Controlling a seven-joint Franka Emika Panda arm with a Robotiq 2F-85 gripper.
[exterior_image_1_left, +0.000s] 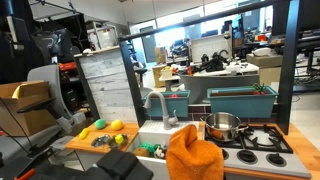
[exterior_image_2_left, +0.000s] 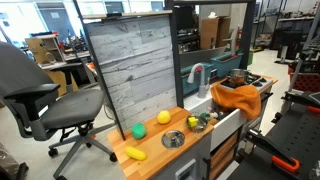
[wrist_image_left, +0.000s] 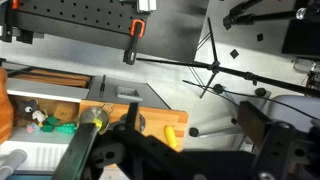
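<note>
My gripper is open in the wrist view, its two dark fingers wide apart with nothing between them. It looks down from above the counter. A yellow banana (wrist_image_left: 170, 137) lies on the wooden counter beneath, beside a metal bowl (wrist_image_left: 95, 117). In exterior view 2, a green ball (exterior_image_2_left: 138, 131), a yellow lemon (exterior_image_2_left: 163, 116) and another metal bowl (exterior_image_2_left: 173, 139) share that counter end. An orange towel (exterior_image_1_left: 195, 155) drapes over the counter front between sink and stove. On the stove (exterior_image_1_left: 262, 150) stands a steel pot (exterior_image_1_left: 224, 125). Green items (wrist_image_left: 65, 128) lie in the sink area.
A grey faucet (exterior_image_1_left: 158, 105) rises behind the sink. Teal bins (exterior_image_1_left: 240, 103) stand on the rear ledge, and a tall wood-grain panel (exterior_image_2_left: 137, 65) backs the left end. An office chair (exterior_image_2_left: 65, 100) stands beside the counter. Black frame posts (exterior_image_1_left: 290, 65) rise behind.
</note>
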